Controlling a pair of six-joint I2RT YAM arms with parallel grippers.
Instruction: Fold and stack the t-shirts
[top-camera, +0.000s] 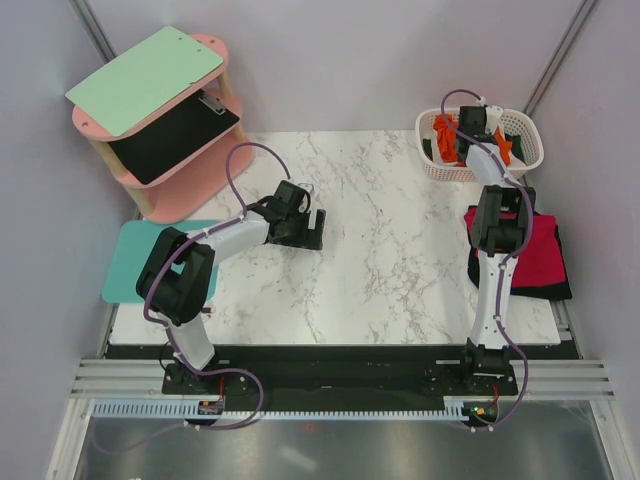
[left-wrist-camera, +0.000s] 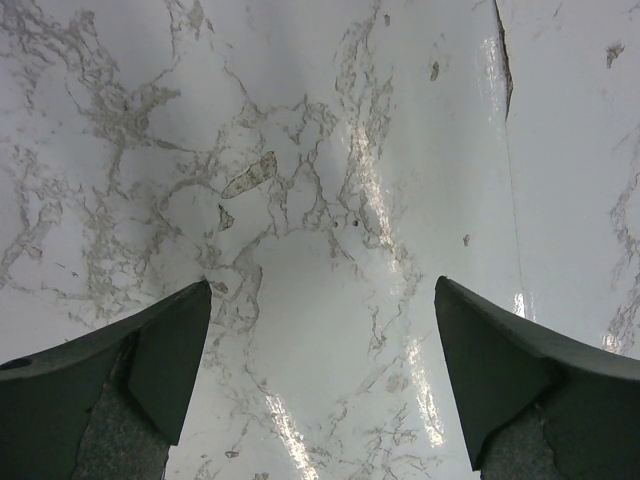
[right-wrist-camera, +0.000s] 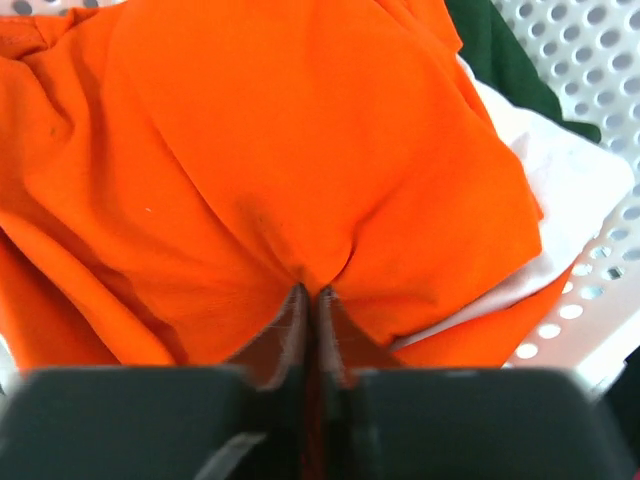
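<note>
In the top view, the white basket (top-camera: 431, 172) at the back right holds the orange t-shirt (top-camera: 446, 137) among other clothes. My right gripper is down in this basket, shut on a pinch of the orange shirt; creases run into its fingertips in the right wrist view. Over bare table at centre left, my left gripper stands open, with only marble surface between its fingers. To the right, beside the right arm, a red t-shirt (top-camera: 542, 262) lies flat on dark cloth (top-camera: 545, 292).
White cloth (right-wrist-camera: 575, 190) and dark green cloth (right-wrist-camera: 515, 75) lie beside the orange shirt in the basket. A pink-and-green shelf (top-camera: 150, 80) stands back left, with a teal board (top-camera: 130, 265) in front of it. The middle of the table is free.
</note>
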